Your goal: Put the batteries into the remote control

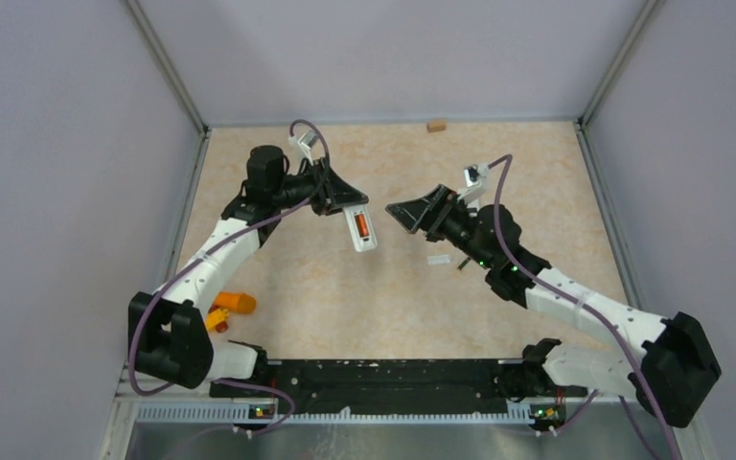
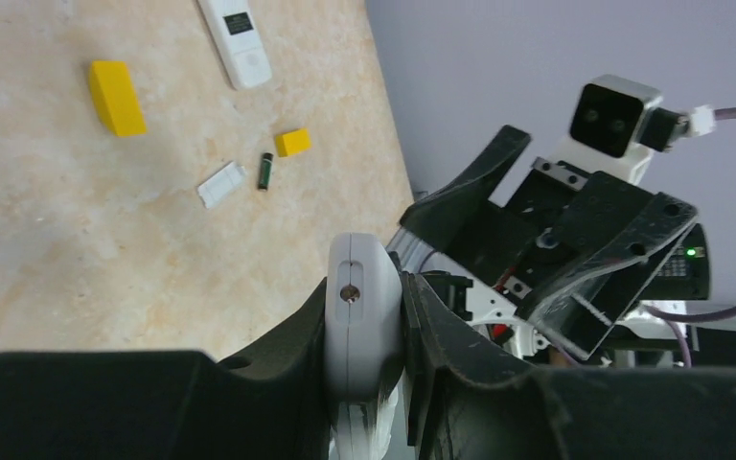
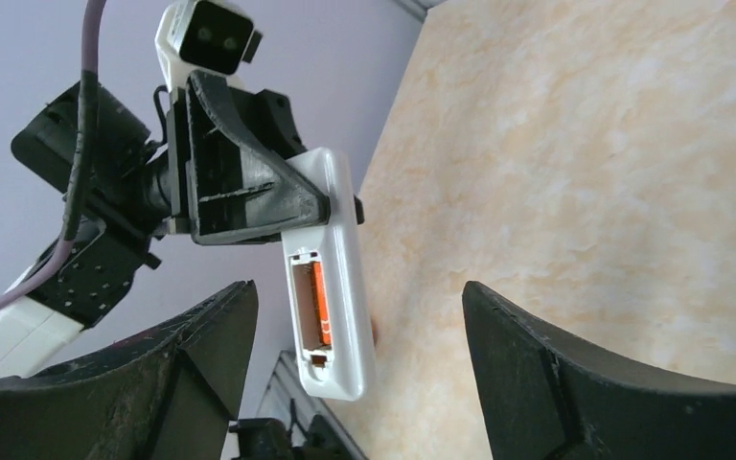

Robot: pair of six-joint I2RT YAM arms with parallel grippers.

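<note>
A white remote control hangs above the table, with my left gripper shut on its upper end. Its battery compartment is uncovered and faces the right arm; one orange battery lies inside along one side, and a darker slot shows beside it. My right gripper is apart from the remote, to its right, fingers open and nothing between its fingers. On the table lie a dark green battery and a small white cover-like piece, close together.
Another white device with a small display lies on the table, near a yellow block and a smaller yellow block. Orange items sit by the left arm's base. The table's front middle is bare.
</note>
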